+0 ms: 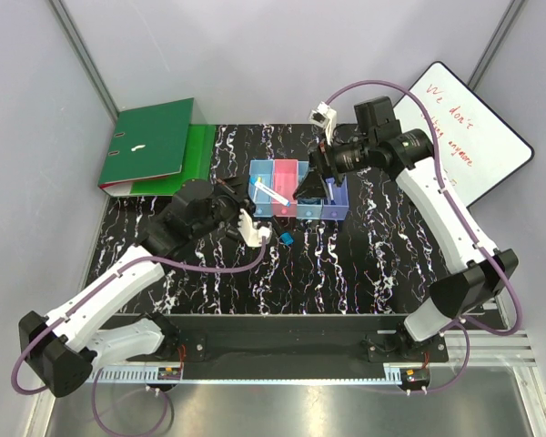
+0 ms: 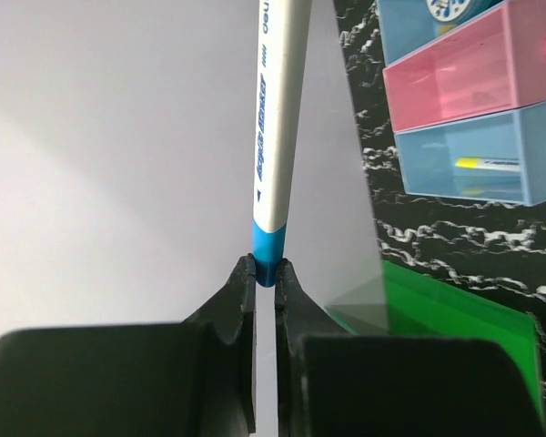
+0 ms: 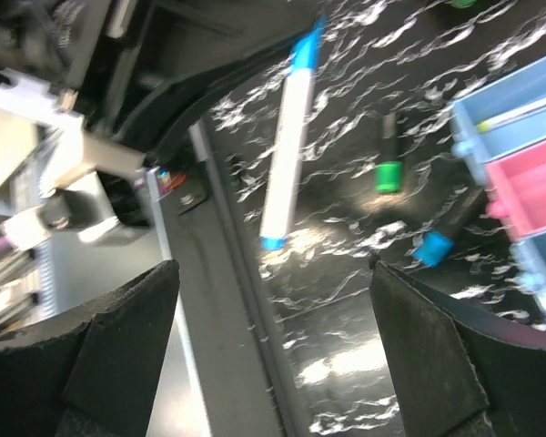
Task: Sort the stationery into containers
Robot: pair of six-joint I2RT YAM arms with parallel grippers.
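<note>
My left gripper is shut on a white-and-blue pen [image 2: 278, 118], raised over the blue and pink bins [image 1: 285, 167] in the top view. The pen also shows in the right wrist view [image 3: 287, 155]. My right gripper [image 1: 314, 182] hangs open above the bins' right part, its fingers apart at the bottom of its wrist view. The bins hold a yellow pen [image 2: 473, 163] and a round tin [image 2: 448, 7]. Green-capped [image 3: 389, 173] and blue-capped [image 3: 437, 244] dark items lie on the table before the bins.
Green binders [image 1: 146, 137] lie back left, a written whiteboard [image 1: 464, 118] back right. The front of the black marble table [image 1: 346, 282] is otherwise clear.
</note>
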